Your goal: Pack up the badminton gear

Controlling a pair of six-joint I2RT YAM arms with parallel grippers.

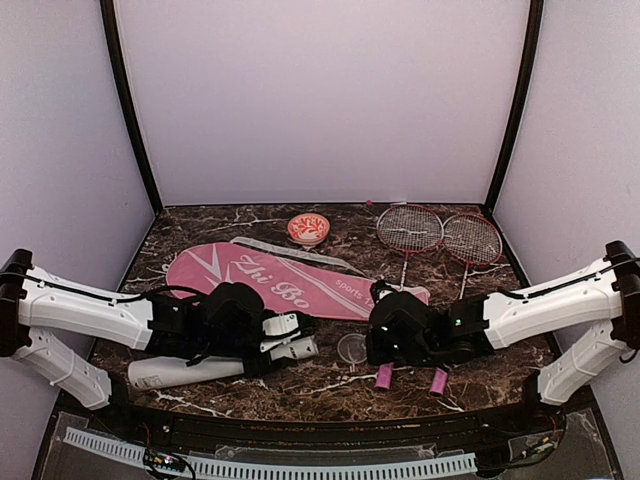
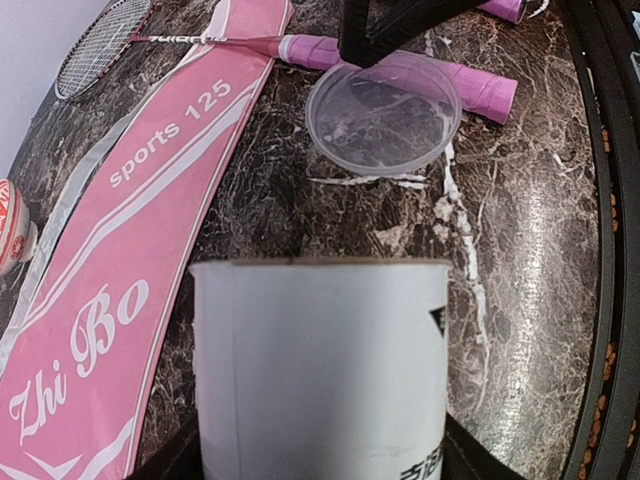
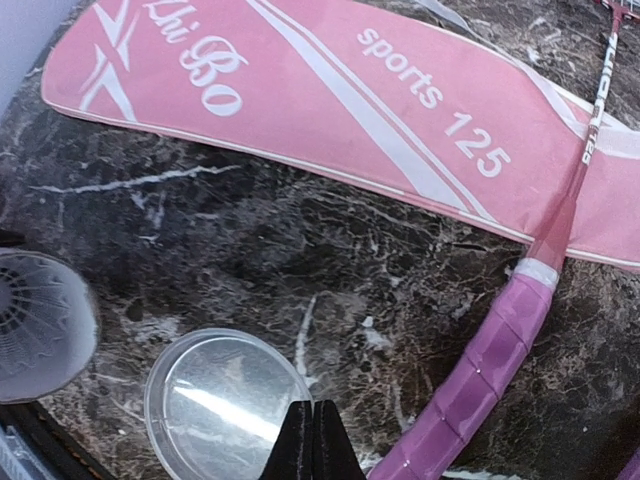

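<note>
A long white shuttlecock tube (image 1: pixel 185 372) lies along the front left, and my left gripper (image 1: pixel 272 345) is shut around it close to its right end. That end is open in the right wrist view, where ribbed white feathers (image 3: pixel 30 310) show inside the tube. Clear of the opening is a translucent round lid (image 2: pixel 383 115); my right gripper is shut on its edge. Behind both arms lies the pink racket bag (image 1: pixel 280 285), flat on the table. Two rackets (image 1: pixel 410 228) rest at the back right, their purple handles (image 3: pixel 475 385) pointing forward.
A red-and-white patterned bowl (image 1: pixel 308 229) stands behind the bag. The dark marbled table (image 1: pixel 330 390) has a bare strip in front of the bag. One handle passes close beside the lid and right gripper.
</note>
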